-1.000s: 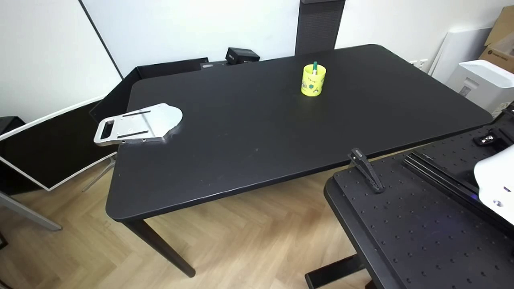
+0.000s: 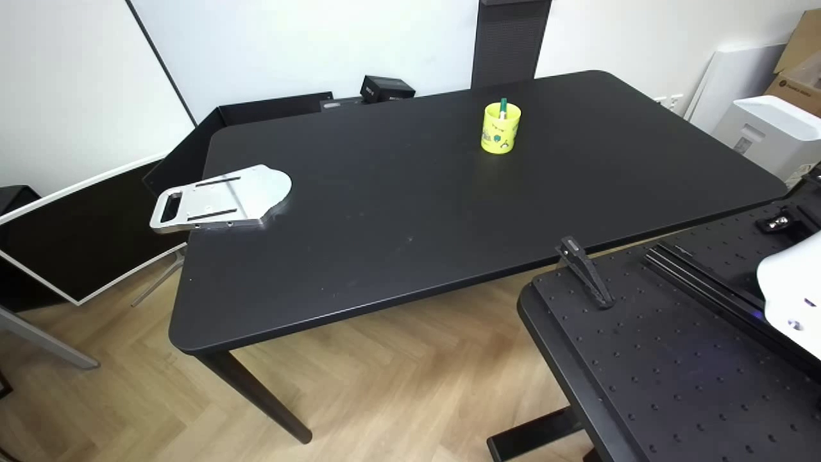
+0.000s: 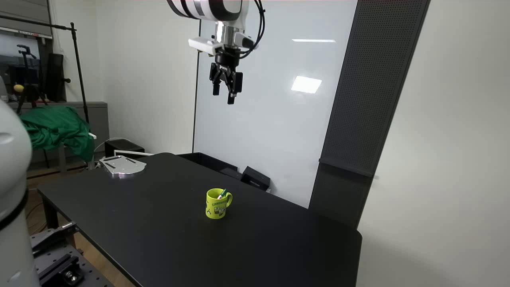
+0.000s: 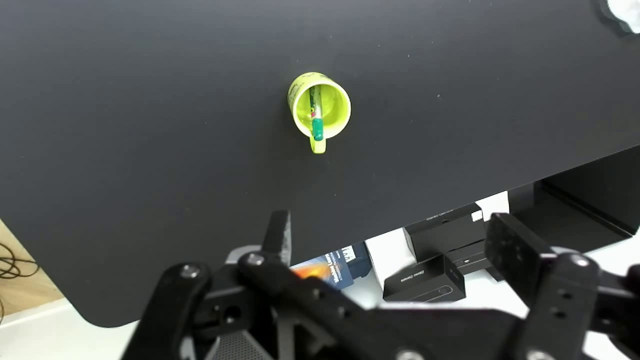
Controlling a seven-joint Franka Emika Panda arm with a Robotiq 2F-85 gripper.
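Note:
On the black table stands an upright yellow-green mug [image 2: 498, 137] with printed figures and a handle, also visible in exterior view 2 [image 3: 216, 207]. A marker [image 4: 316, 114] with a green cap leans inside it, its capped end at the rim on the handle side in the wrist view. High above the table, my gripper [image 3: 223, 95] hangs pointing down, well clear of the mug [image 4: 339, 108]. Its black fingers [image 4: 277, 235] are spread wide and nothing lies between them, so it is open. Exterior view 1 does not show the gripper.
The black table [image 2: 369, 192] is mostly bare. A silver metal plate [image 2: 231, 199] rests at its left end, partly overhanging the edge. Behind the table, black boxes [image 4: 424, 281] lie in the gap by the whiteboard [image 3: 272, 124]. A perforated bench [image 2: 677, 362] adjoins the near side.

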